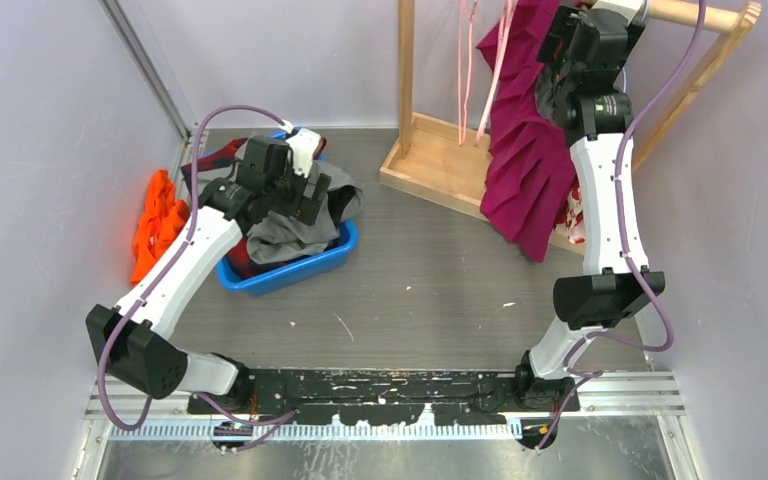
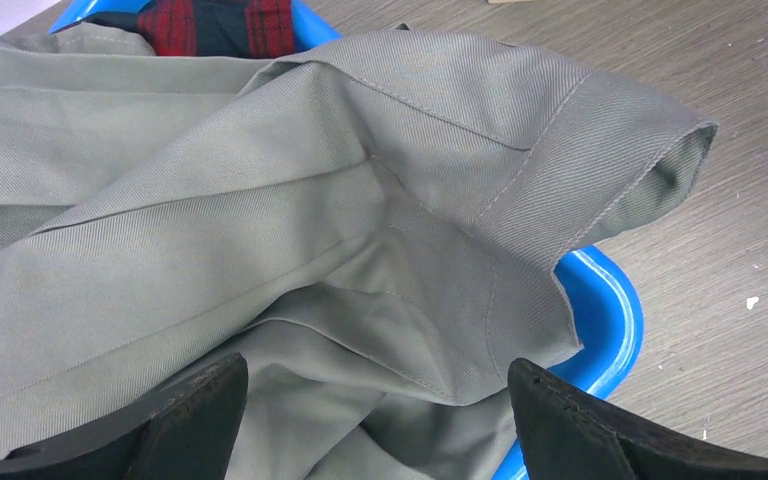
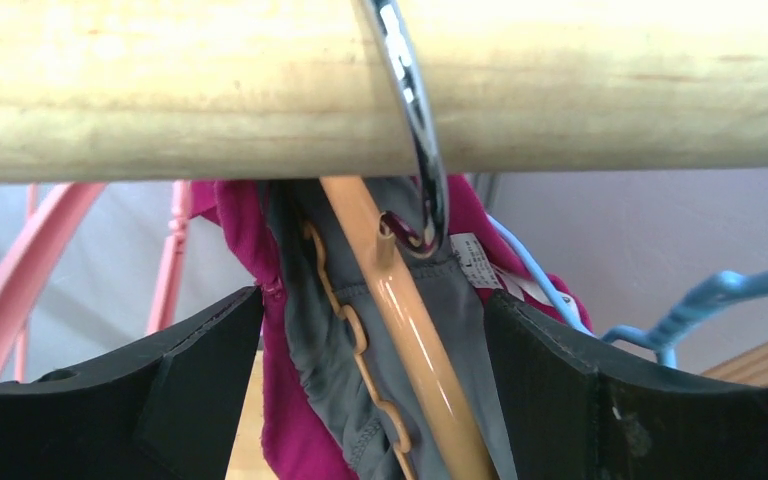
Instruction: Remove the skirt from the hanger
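Note:
The magenta skirt (image 1: 530,170) hangs from the wooden rack at the upper right. In the right wrist view its grey lining (image 3: 330,330) shows inside the magenta cloth (image 3: 278,400). A wooden hanger (image 3: 400,310) runs through it, with its metal hook (image 3: 422,130) in front of the rail. My right gripper is part open around the hanger and lining; whether its fingers touch either cannot be made out. Over the blue basket, my left gripper stands open above grey cloth (image 2: 290,200), holding nothing.
The rack's rail (image 3: 210,90) crosses just above my right gripper. Pink hangers (image 3: 35,265) are on its left and a blue hanger (image 3: 705,295) on its right. The blue basket (image 1: 300,272) holds clothes; orange cloth (image 1: 157,225) lies beside it. The middle floor is clear.

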